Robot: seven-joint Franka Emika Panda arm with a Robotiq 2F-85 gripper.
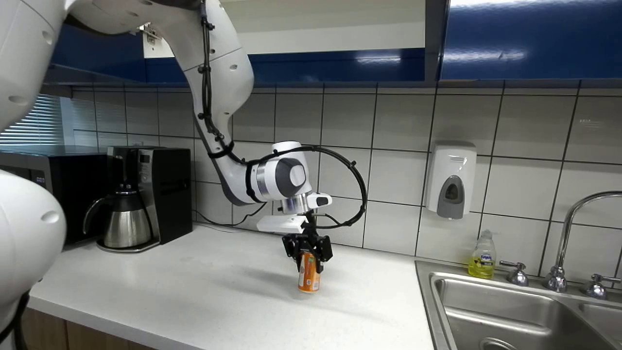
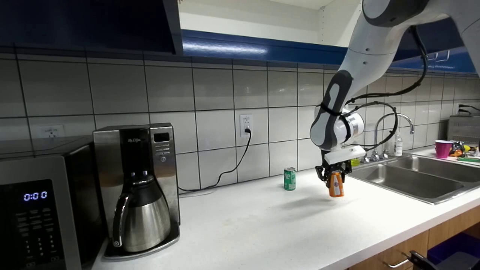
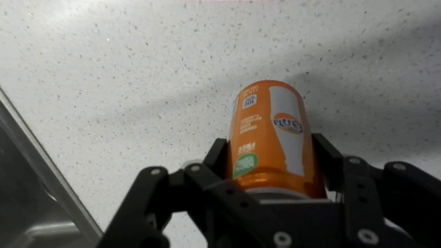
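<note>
An orange Fanta can [image 1: 308, 282] is held between the black fingers of my gripper [image 1: 309, 265]. In the wrist view, the fingers [image 3: 217, 155] press on both sides of the can [image 3: 269, 128], whose printed label reads upside down. Seen in exterior view 2, the orange can [image 2: 336, 186] hangs below the gripper [image 2: 335, 175], close over the counter; how much gap lies beneath is hard to judge. A green can [image 2: 290, 179] stands upright on the counter near the tiled wall. Exterior view 1 does not show it.
The steel sink [image 1: 427, 297] lies to the right, with a yellow soap bottle [image 1: 482, 254] at its back edge. A coffee maker [image 2: 148, 189] and a microwave [image 2: 45, 198] occupy the left. Between them and the cans, the counter [image 2: 243, 229] is bare.
</note>
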